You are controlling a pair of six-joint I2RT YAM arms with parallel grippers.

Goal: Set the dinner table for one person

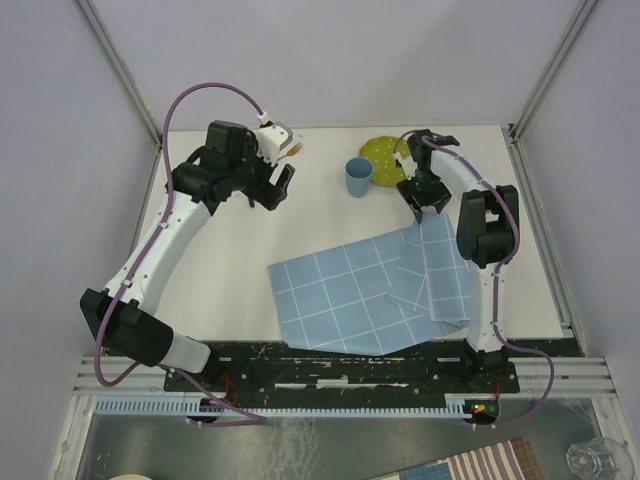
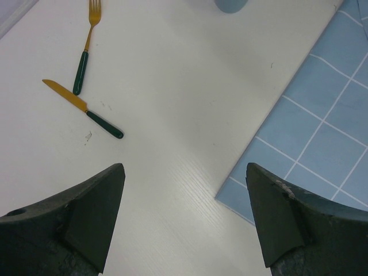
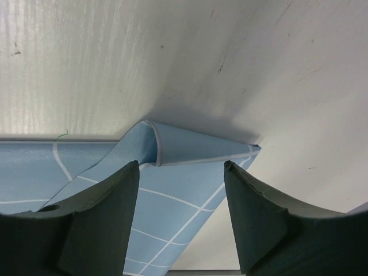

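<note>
A light blue gridded placemat (image 1: 340, 300) lies on the white table, its right side folded. In the right wrist view a corner of the placemat is curled up just beyond my right gripper, which is open above it with nothing held. My left gripper is open over the table at upper left. Beneath it lie a gold-and-green fork (image 2: 81, 69) and knife (image 2: 103, 123). A blue cup (image 1: 359, 180) stands at the back centre, and a green plate (image 1: 375, 152) sits behind it, partly hidden by the right arm.
The table's middle left (image 1: 215, 280) is bare. A striped cloth (image 1: 460, 465) and a clear object (image 1: 598, 460) are off the table at the front right.
</note>
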